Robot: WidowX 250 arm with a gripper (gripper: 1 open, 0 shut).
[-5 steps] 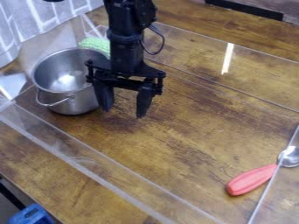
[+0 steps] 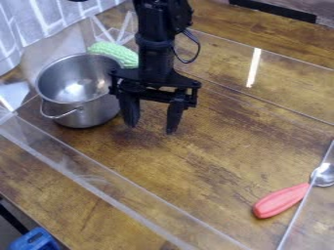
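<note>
My black gripper (image 2: 150, 107) hangs over the wooden table near the upper middle, its two fingers apart with nothing visible between them. It is just right of a steel pot (image 2: 76, 109) with a wire handle. A pale green object (image 2: 112, 53) lies behind the pot, partly hidden by the arm.
A spoon with a red handle (image 2: 279, 200) lies at the lower right. A blue object (image 2: 37, 241) is at the bottom left corner. Clear plastic walls edge the area. The middle of the table is clear.
</note>
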